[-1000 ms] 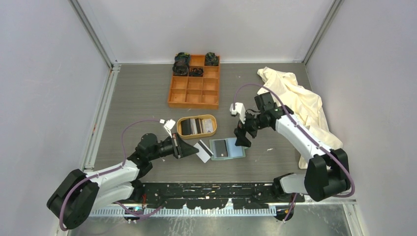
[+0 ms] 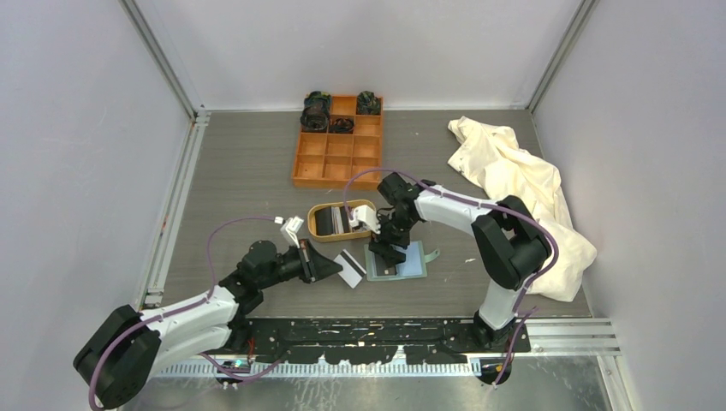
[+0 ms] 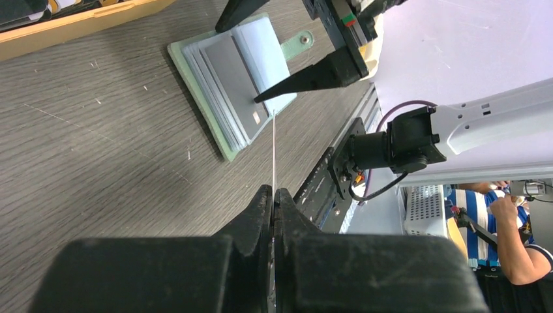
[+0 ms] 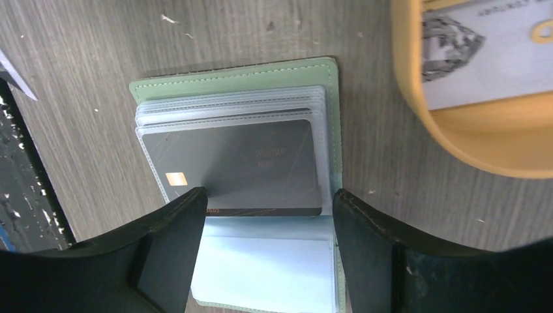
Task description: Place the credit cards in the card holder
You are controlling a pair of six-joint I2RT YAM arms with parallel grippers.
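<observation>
The white card (image 2: pixel 351 270) with a black stripe is pinched in my left gripper (image 2: pixel 337 266), which is shut on it. In the left wrist view the card (image 3: pixel 274 153) appears edge-on, as a thin upright line. To its right lies the pale green card holder (image 2: pixel 413 265), spread open on the table. A dark grey card (image 4: pixel 257 163) sits in one of its clear sleeves. My right gripper is open over the holder, its fingertips on either side of the card's lower part. Whether they touch the sleeve I cannot tell.
Behind the holder stands a yellow tray (image 2: pixel 326 239) of several cards. An orange divided organizer (image 2: pixel 339 163) holds black items at the back. Cream cloth (image 2: pixel 514 180) is bunched on the right. Bare table lies left of the tray.
My right gripper has swung leftward from the holder's right edge to above the dark card. The left arm, still with the white card, has barely shifted.
</observation>
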